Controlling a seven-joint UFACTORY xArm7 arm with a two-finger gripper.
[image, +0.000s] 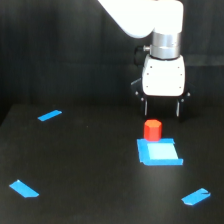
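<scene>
A red block (152, 130) with a rounded look stands at the far left edge of a white square (162, 151) framed in blue tape (144, 158). Above and behind it, my gripper (163, 106) hangs pointing down from the white arm. Its dark fingers (146, 104) are spread wide and nothing shows between them. The gripper is clear of the block and set a little to its right in view. How far it is behind the block is hard to judge.
Strips of blue tape lie on the dark table at the back left (50, 115), front left (24, 188) and front right (196, 197). The table's left and middle are otherwise bare. A dark curtain (60, 50) closes off the back.
</scene>
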